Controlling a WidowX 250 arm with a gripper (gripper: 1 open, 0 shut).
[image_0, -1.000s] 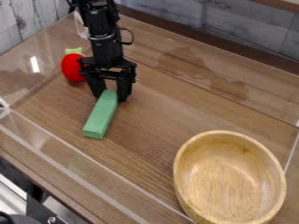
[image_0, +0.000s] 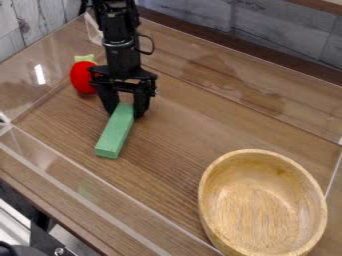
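Note:
A long green bar (image_0: 116, 134) lies on the wooden table (image_0: 160, 190), angled toward the front left. The black arm comes down from the top, and its gripper (image_0: 126, 100) is low over the bar's back end, covering part of it. Whether the fingers are closed on the bar cannot be told. A red round object (image_0: 82, 76) sits just left of the gripper, partly behind it, with small green and white bits above it.
A wide yellow bowl (image_0: 262, 200) fills the front right. The middle and right back of the table are clear, with a grey wall behind at the top right.

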